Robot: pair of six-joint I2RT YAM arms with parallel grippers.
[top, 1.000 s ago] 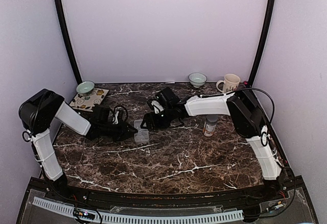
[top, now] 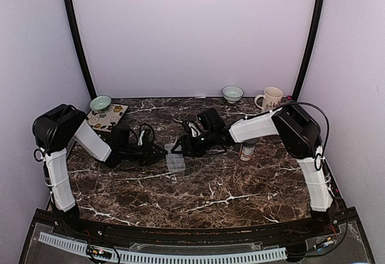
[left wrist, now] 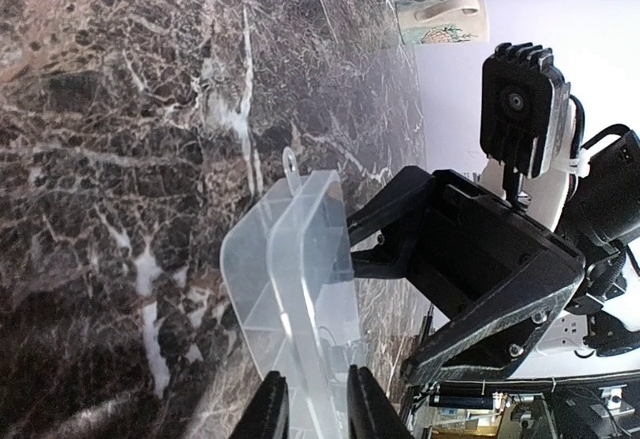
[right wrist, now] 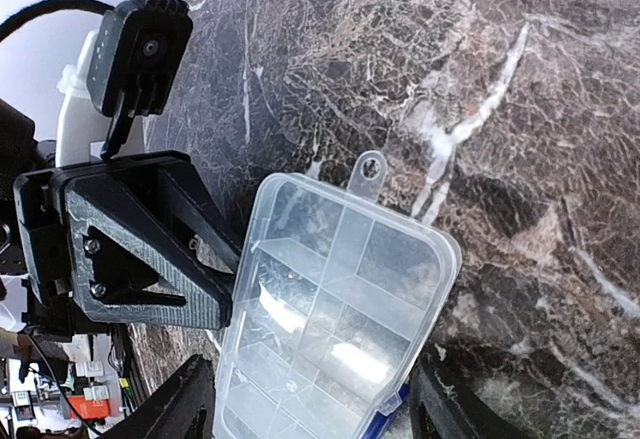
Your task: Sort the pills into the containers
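A clear, divided pill box [top: 175, 163] is at the middle of the table, between my two arms. In the left wrist view my left gripper is shut on the near edge of the box [left wrist: 290, 279]. My right gripper stands part open, its fingers [right wrist: 175, 409] on either side of the lower end of the box [right wrist: 335, 294]; whether they touch it I cannot tell. No pills show in the visible compartments. A bottle with a label [top: 246, 150] stands beside the right forearm.
A green bowl [top: 100, 103] sits on a patterned board [top: 107, 118] at the back left. Another pale bowl [top: 232, 94] and a mug [top: 272, 98] stand at the back right. Something blue [right wrist: 385, 416] shows under the box's lower edge. The front table is bare.
Both grippers and the pill box have shifted a little to the right over the last second. The bottle, bowls and mug have stayed where they were.
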